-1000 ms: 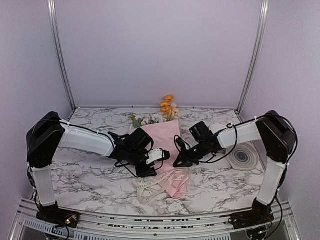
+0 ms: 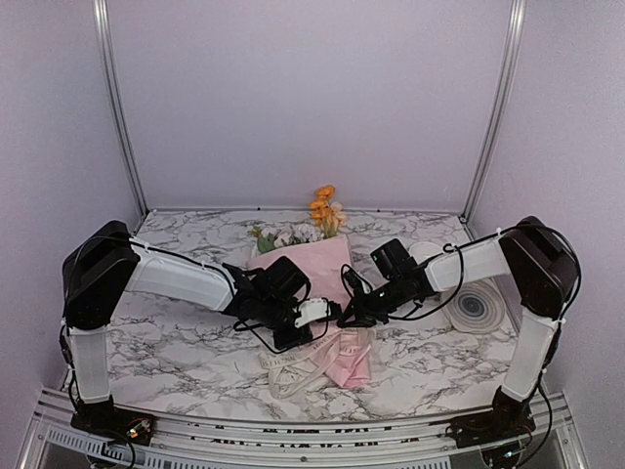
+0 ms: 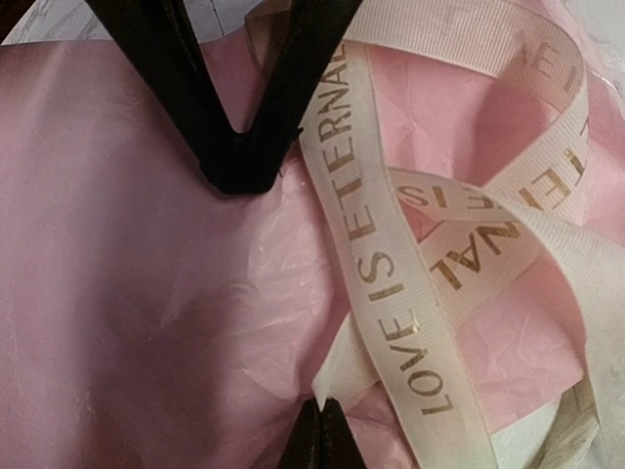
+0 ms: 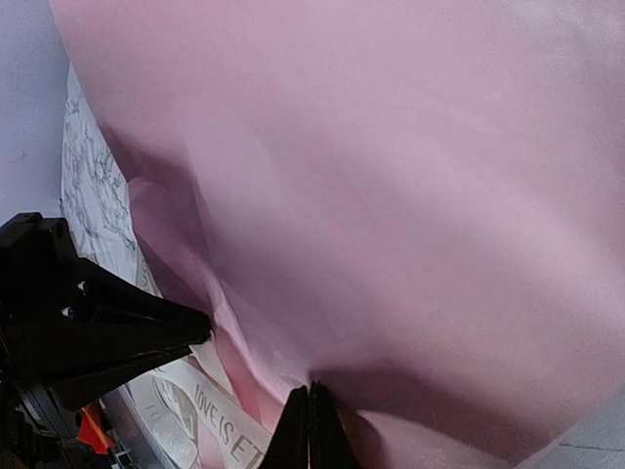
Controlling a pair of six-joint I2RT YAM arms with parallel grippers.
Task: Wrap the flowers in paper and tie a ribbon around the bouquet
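Observation:
The bouquet lies wrapped in pink paper (image 2: 311, 260), its orange flowers (image 2: 323, 207) at the far end. A cream ribbon with gold lettering (image 3: 363, 225) loops over the paper's near end. My left gripper is shut on a narrow, folded bit of the ribbon, low over the wrap. Beside it, my right gripper is shut with its tips against the pink paper; nothing shows between them. In the left wrist view, the right gripper points down at the paper left of the ribbon. The arms hide part of the wrap's middle in the top view.
A roll of ribbon (image 2: 475, 307) lies on the marble table (image 2: 176, 362) at the right. White and green flowers (image 2: 288, 235) show at the paper's upper edge. Both grippers are close together, while the table's left is clear.
My left gripper has moved a little to the right, nearer the right one. The flowers and wrap have shifted slightly left. The right arm has stayed almost still.

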